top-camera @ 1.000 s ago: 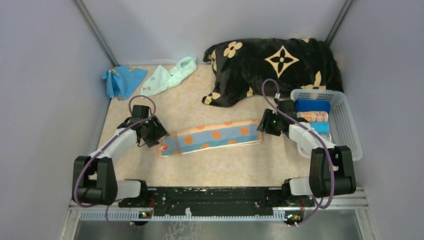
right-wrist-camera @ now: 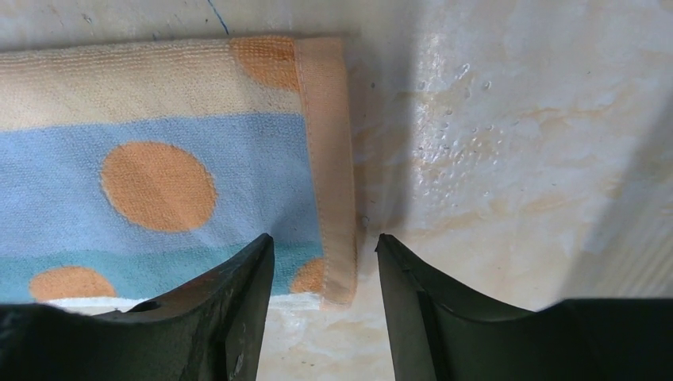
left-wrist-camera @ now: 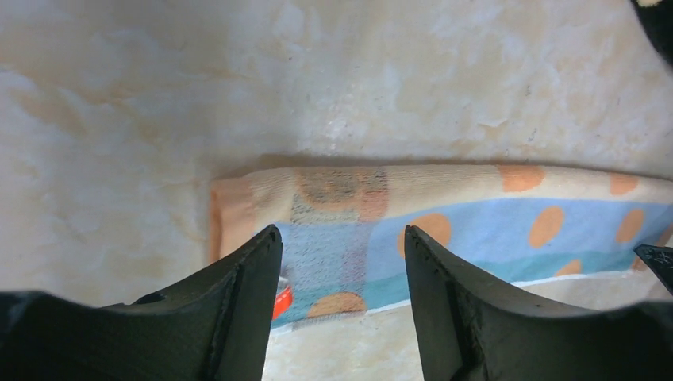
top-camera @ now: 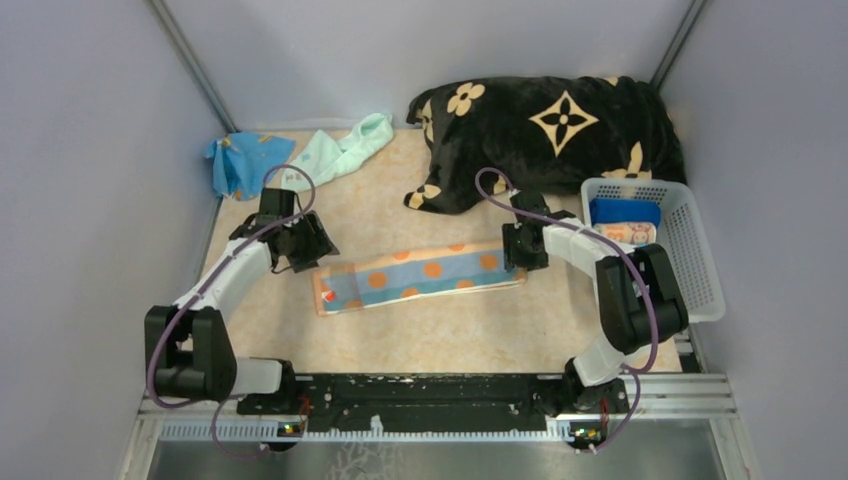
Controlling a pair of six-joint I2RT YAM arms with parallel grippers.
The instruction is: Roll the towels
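A long folded towel, striped cream, blue and teal with orange dots, lies flat across the middle of the table. Its left end shows below my left gripper, which is part open with bare space between the fingers. From above, that gripper hovers just behind the towel's left end. My right gripper is open over the right end, its fingers to either side of the tan hem. Nothing is gripped there. In the top view the right gripper partly hides that end.
A blue cloth and a mint cloth lie at the back left. A large black cushion fills the back right. The white basket at the right holds several rolled towels. The table's front middle is clear.
My right gripper has moved left from beside the towel to over its right end. My left gripper drew back from the towel's left end. The towel has stayed put.
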